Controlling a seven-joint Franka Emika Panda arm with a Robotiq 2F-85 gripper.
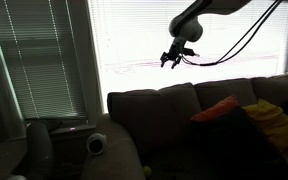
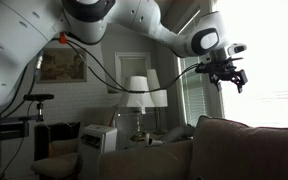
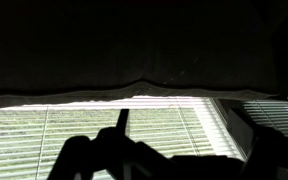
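My gripper [image 1: 169, 65] hangs in the air in front of the bright window, above the back of the dark sofa [image 1: 154, 112]. In exterior view 2, the gripper [image 2: 241, 68] points toward the window with its two fingers spread apart. Dark fingers [image 3: 121, 124] stand well separated along the lower part of the wrist view, and nothing shows between them. The fingers are open. A dark surface with a wavy edge fills the top of that view; what it is cannot be told.
A red cushion [image 1: 216, 109] and a yellow cushion [image 1: 277, 127] lie on the sofa. A white rounded device [image 1: 96, 144] sits by the sofa's left arm. Lamps [image 2: 137, 99] stand behind the sofa. The air around my gripper is clear.
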